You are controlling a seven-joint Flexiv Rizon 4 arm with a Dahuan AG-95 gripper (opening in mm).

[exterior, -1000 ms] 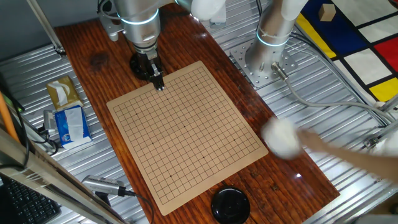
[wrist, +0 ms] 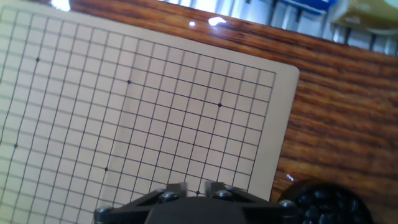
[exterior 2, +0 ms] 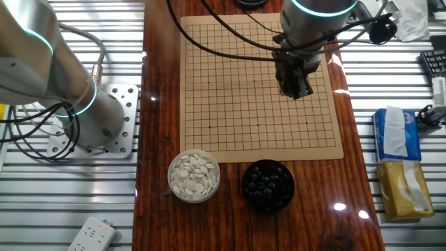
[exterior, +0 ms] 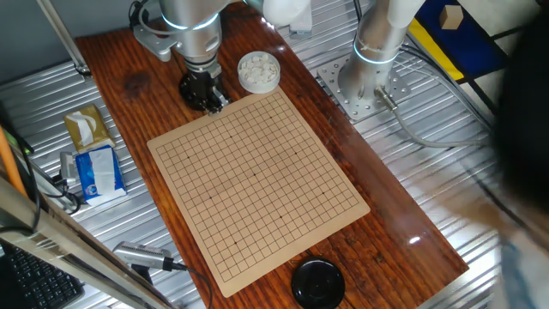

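A pale wooden grid board (exterior: 257,184) lies bare on the table, without stones on its lines. By its far edge stands a round white bowl (exterior: 259,72) of white stones. My gripper (exterior: 220,105) hangs over that end of the board, next to the black bowl (exterior: 190,84), which it partly covers. Exterior view 2 shows black stones (exterior 2: 268,187) filling that bowl. Along the bottom of the wrist view, a narrow gap with the board's lines showing through it parts the fingertips (wrist: 211,186); the gripper is slightly open and empty.
Near the board's other end sits a black round lid or dish (exterior: 317,283). My arm's base (exterior: 364,81) is bolted beside the table. A person's blurred head (exterior: 527,112) fills the right edge. Tissue packs (exterior: 100,174) lie off the table.
The white bowl has moved from a person's hand at the right side to the board's far edge. My gripper has turned and shifted slightly toward the far edge.
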